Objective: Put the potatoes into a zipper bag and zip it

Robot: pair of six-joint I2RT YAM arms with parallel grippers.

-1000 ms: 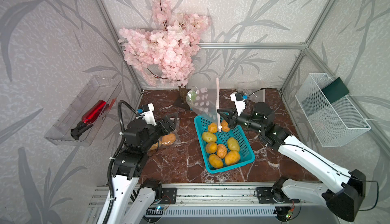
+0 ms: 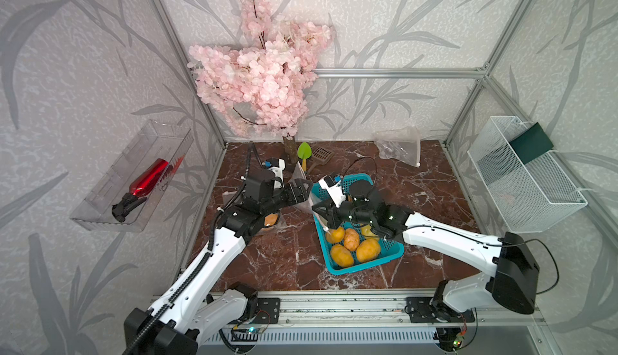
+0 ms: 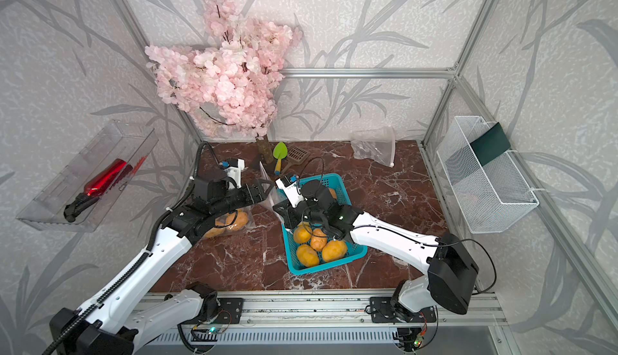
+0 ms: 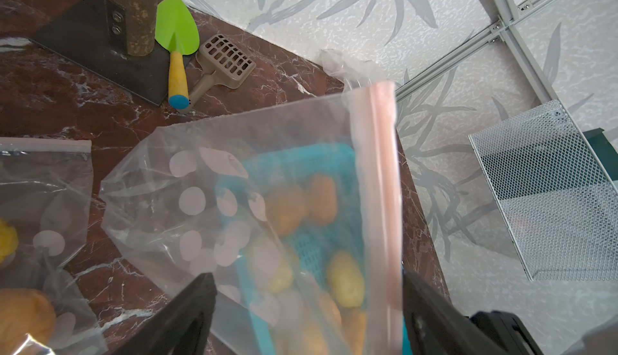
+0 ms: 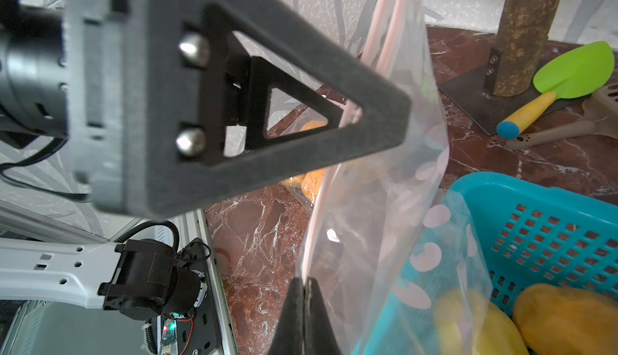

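Note:
My right gripper is shut on the pink-striped edge of a clear zipper bag, which hangs upright over a turquoise basket of potatoes. My left gripper is part open, with the bag's zipper edge between or just beyond its fingers; the left wrist view does not show contact. In the top views the two grippers almost meet. A bag with potatoes lies on the table to the left, partly hidden by the left arm.
A green trowel, a scoop and a tree's stand are at the back. An empty bag lies at the back right. A wire basket is at the right wall. The table's right side is otherwise clear.
The right gripper has carried the bag leftward. The left arm has moved up and right, and its gripper is now beside the bag's edge.

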